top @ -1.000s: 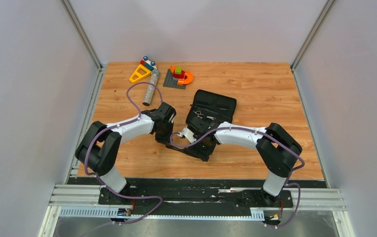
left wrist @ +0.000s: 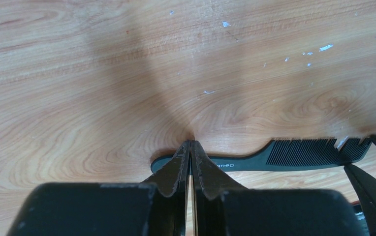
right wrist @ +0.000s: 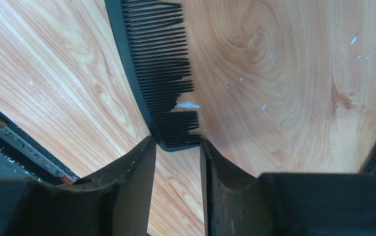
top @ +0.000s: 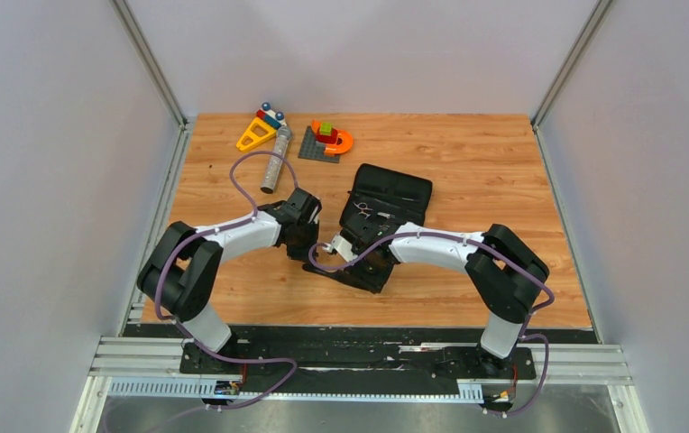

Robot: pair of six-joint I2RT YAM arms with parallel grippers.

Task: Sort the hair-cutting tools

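Observation:
A black comb (left wrist: 304,153) (right wrist: 132,64) lies on the wood. At its handle end, my left gripper is shut, tips down at the comb. At the toothed end, my right gripper has its fingertips on either side of the comb's tip, part open around it. In the top view both wrists meet over the front middle, hiding most of the comb. Behind and right of them lies an open black tool case (top: 395,185), with scissors (top: 363,207) in it.
Toys at the back left: a yellow piece (top: 252,135), a grey tube (top: 272,173) and a grey plate with bricks (top: 309,149). A black case edge (right wrist: 14,147) lies beside the comb. The table's right and back right are otherwise clear.
The right arm has shifted very slightly left; the left arm and the case look unchanged.

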